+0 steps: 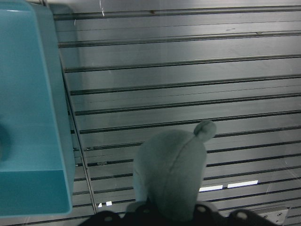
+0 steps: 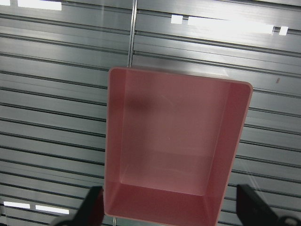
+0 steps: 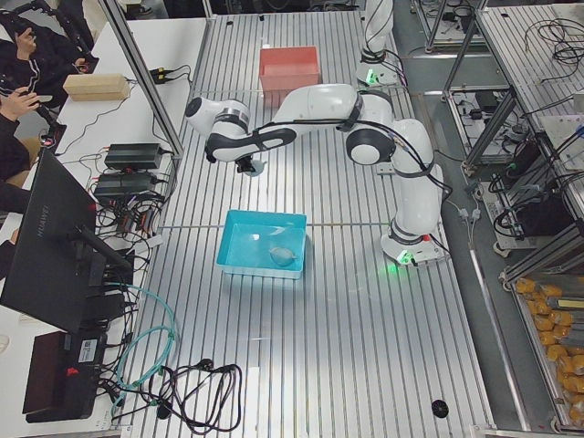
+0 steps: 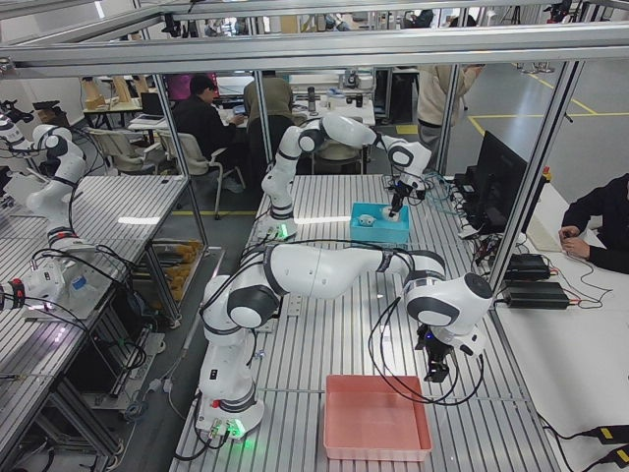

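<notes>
My left gripper is shut on a pale grey-green plush toy (image 1: 171,165), held in the air beside the blue bin (image 1: 56,136). In the camera left view the toy (image 3: 255,168) hangs above the table just behind that bin (image 3: 263,221); another pale object (image 3: 283,255) lies inside the bin. My right gripper stands open above the empty pink bin (image 2: 169,136), with nothing between its fingers.
The slatted metal table (image 3: 356,319) is largely clear around both bins. A monitor (image 3: 50,242), power boxes and loose cables line one side; coiled black cable (image 3: 196,411) lies at the near corner.
</notes>
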